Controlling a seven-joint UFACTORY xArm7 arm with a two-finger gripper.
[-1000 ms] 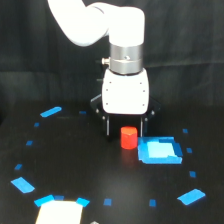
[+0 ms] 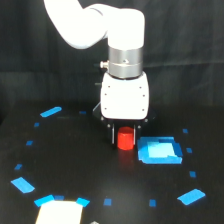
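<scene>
The white arm's gripper (image 2: pixel 125 128) hangs over the dark table, its black fingers on either side of a red block (image 2: pixel 126 139). Whether they grip it or only surround it is hard to tell. Just right of the block is a blue tray (image 2: pixel 172 158) with a pale interior.
Blue tape strips and small squares mark the dark table (image 2: pixel 105 180). A cream-coloured object (image 2: pixel 58 213) is at the front left. The table in front of the block is clear apart from tape marks.
The gripper has come down slightly and its fingers have drawn inward around the red block, which remains in about the same place.
</scene>
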